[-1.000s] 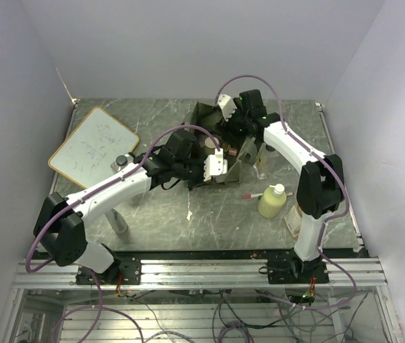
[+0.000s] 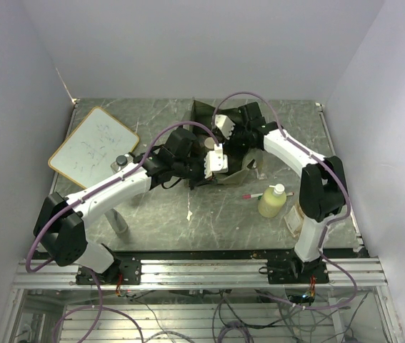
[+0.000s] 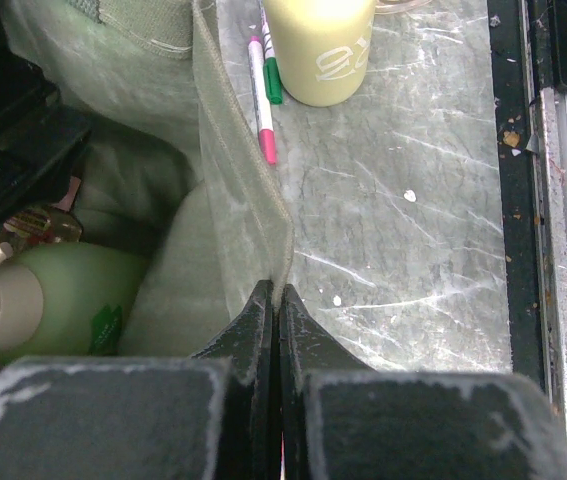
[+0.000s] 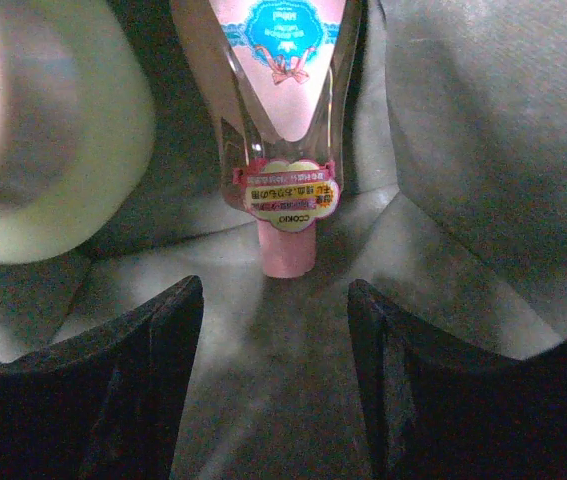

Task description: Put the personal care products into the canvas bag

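The canvas bag [image 2: 202, 113] stands open at the table's middle. My left gripper is shut on its rim [image 3: 243, 150]. My right gripper is inside the bag, fingers apart and empty, just before a clear pink-capped bottle [image 4: 278, 90]. A pale round container [image 4: 83, 140] lies beside that bottle. A green bottle [image 3: 73, 300] also lies inside the bag. Outside, a yellow pump bottle [image 2: 272, 205] stands at the front right.
A whiteboard [image 2: 91, 150] lies at left, with bottles [image 2: 116, 221] near it. Markers [image 3: 261, 100] lie by the yellow bottle. A small container [image 2: 294, 221] is at right. The front middle is mostly clear.
My right arm has shifted, its gripper moving lower and slightly left in the top view within the bag. The left arm holds still.
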